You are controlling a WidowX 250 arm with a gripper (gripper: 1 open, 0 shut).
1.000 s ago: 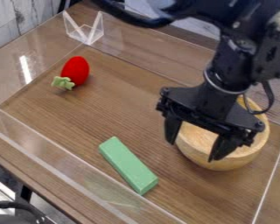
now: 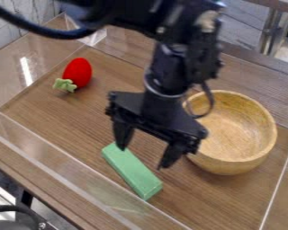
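Observation:
My gripper (image 2: 157, 132), dark and open, hangs over the middle of the wooden table, its fingers spread, with nothing seen between them. A green block (image 2: 132, 172) lies just below it toward the front, near the left finger. A tan wooden bowl (image 2: 243, 150) sits to the right, partly behind the gripper. A red object with a green tip (image 2: 76, 74), like a strawberry, lies at the back left.
The wooden table (image 2: 50, 135) has clear room at the left and front right. The arm hides part of the back middle.
My gripper has moved left, away from over the bowl to just behind the green block, uncovering more of the bowl. The objects appear in the same places.

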